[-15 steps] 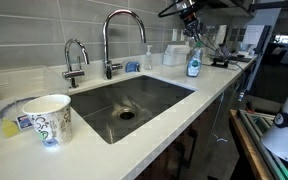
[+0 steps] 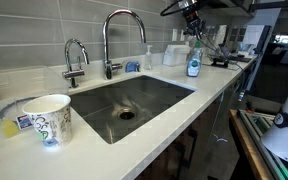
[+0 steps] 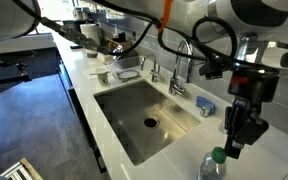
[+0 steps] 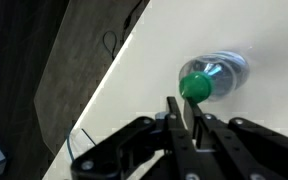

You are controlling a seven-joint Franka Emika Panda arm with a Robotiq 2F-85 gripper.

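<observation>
A clear bottle with a green cap (image 4: pixel 196 86) stands upright on the white counter; in exterior view 1 the bottle (image 2: pixel 194 64) is at the counter's far end. Exterior view 2 shows the bottle (image 3: pixel 212 168) at the bottom edge, partly cut off. My black gripper points down, its fingertips close to the cap's near edge. In exterior view 2 the gripper (image 3: pixel 234 151) hangs right beside the cap. The fingers look only a little apart, and whether they touch the cap does not show clearly.
An empty sink (image 2: pixel 129 108) lies in the counter, with a tall faucet (image 2: pixel 108 45) behind it. A patterned white cup (image 2: pixel 50 120) stands near exterior view 1. A soap bottle (image 2: pixel 148 57) and blue item (image 2: pixel 132 67) sit behind the sink. The counter's edge (image 4: pixel 94 90) runs beside the bottle.
</observation>
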